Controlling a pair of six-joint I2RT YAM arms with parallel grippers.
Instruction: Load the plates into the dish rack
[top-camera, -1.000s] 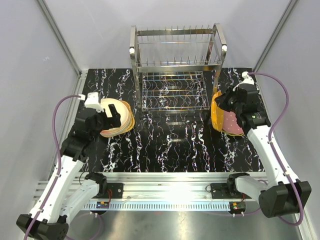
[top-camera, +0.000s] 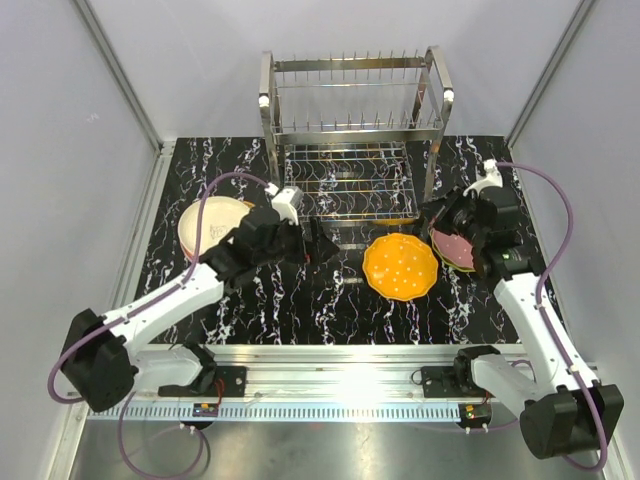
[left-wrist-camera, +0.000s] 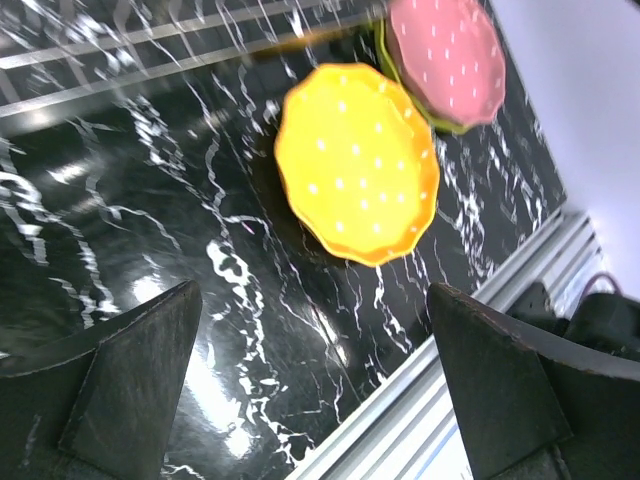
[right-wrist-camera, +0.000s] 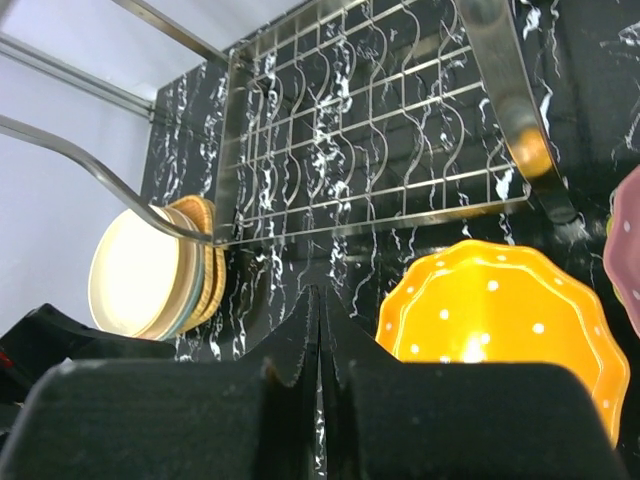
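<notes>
The yellow plate with white dots (top-camera: 401, 266) lies flat on the black counter in front of the rack's right post. My right gripper is above the plate's far right side, its fingers pressed together with no plate between them. In the top view, my left gripper (top-camera: 322, 250) hovers left of the yellow plate; in the left wrist view its fingers (left-wrist-camera: 130, 380) stand wide apart, nothing between them. The metal dish rack (top-camera: 346, 132) stands at the back with no plates in its slots. A pink plate (left-wrist-camera: 446, 58) rests on a green-rimmed one at the right.
At the left, a stack of cream and orange plates (right-wrist-camera: 135, 270) sits beside the rack, partly behind my left arm in the top view. The front rail (top-camera: 330, 355) bounds the counter. Bare counter (top-camera: 300, 310) lies front and centre.
The yellow plate was upright by the right gripper; it now lies flat. My right gripper closed on empty air and missed the yellow plate. My left arm has swung right from the left stack toward the middle.
</notes>
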